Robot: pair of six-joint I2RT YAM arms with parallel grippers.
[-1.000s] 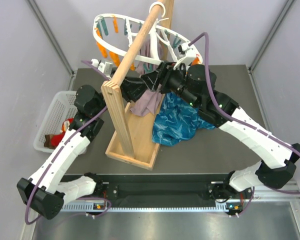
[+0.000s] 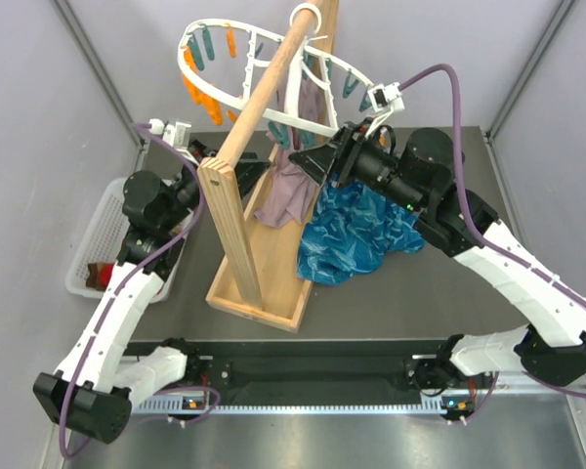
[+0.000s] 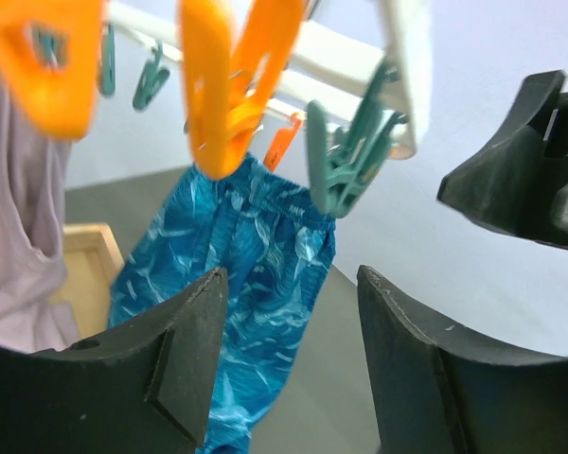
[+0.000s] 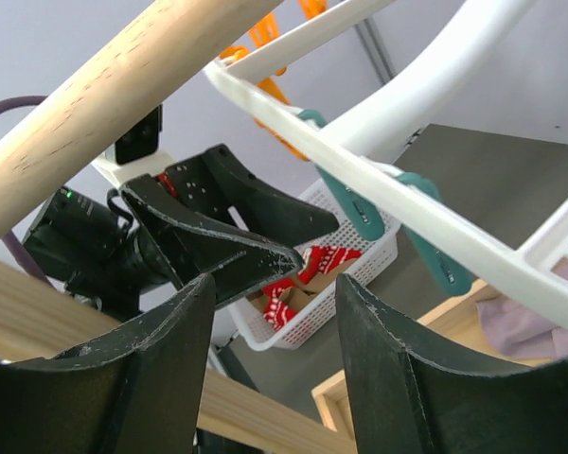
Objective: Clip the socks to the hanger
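Observation:
The white clip hanger (image 2: 244,103) hangs on the wooden rail (image 2: 264,88), with orange and teal clips (image 3: 346,161) round it. My left gripper is open below the clips, nothing between its fingers. My right gripper is open beside the hanger's frame, also empty, facing my left arm. A pink-grey cloth (image 2: 283,191) hangs under the hanger. Red, patterned items, possibly socks (image 4: 331,260), lie in the white basket (image 2: 88,244) at the left.
The blue crumpled cloth (image 2: 352,234) lies right of the stand. The wooden base (image 2: 269,303) and upright post (image 2: 230,225) stand centrally between the arms. Grey table shows at the front and right.
My left arm has drawn back leftward from under the hanger, uncovering more of the rail area. My right arm has shifted rightward, away from the hanger's middle.

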